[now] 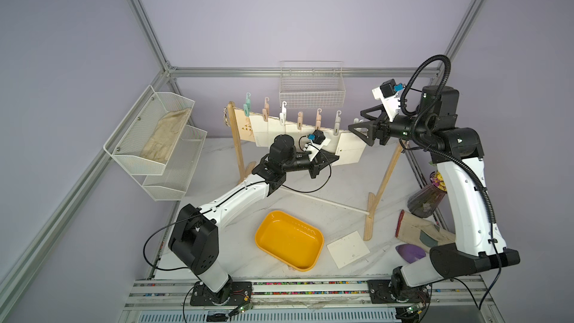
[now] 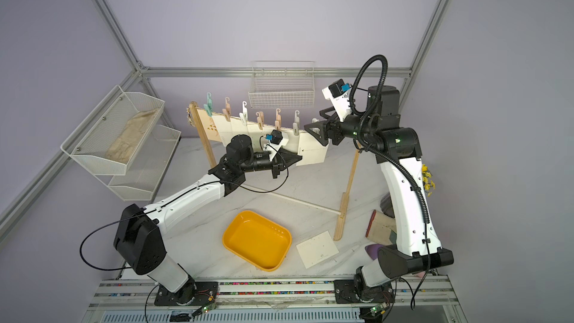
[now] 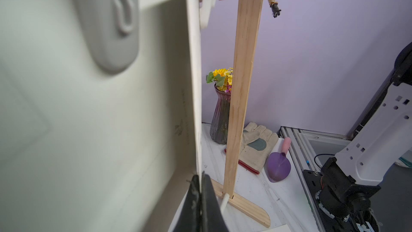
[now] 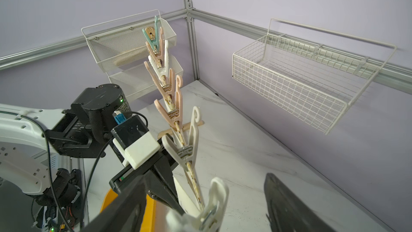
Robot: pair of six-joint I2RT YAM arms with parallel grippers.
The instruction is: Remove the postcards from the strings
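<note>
A row of postcards (image 1: 261, 128) hangs from a string with clothespins. The cream postcard at the right end (image 1: 351, 148) appears edge-on in the left wrist view, its edge (image 3: 197, 103) running down into the fingertips of my left gripper (image 1: 334, 159), which is shut on it. A grey clothespin (image 3: 107, 25) shows close by in that view. My right gripper (image 1: 362, 126) is open at the string's right end. In the right wrist view the white clothespin (image 4: 214, 204) stands between its spread fingers, nearer the left one. Another card (image 1: 348, 249) lies on the table.
A yellow tray (image 1: 289, 240) sits empty in front of the wooden stand (image 1: 385, 176). Gloves (image 2: 382, 226), a purple scoop (image 3: 278, 166) and a flower vase (image 3: 220, 116) lie to the right. A wire basket (image 4: 291, 77) hangs on the back rail.
</note>
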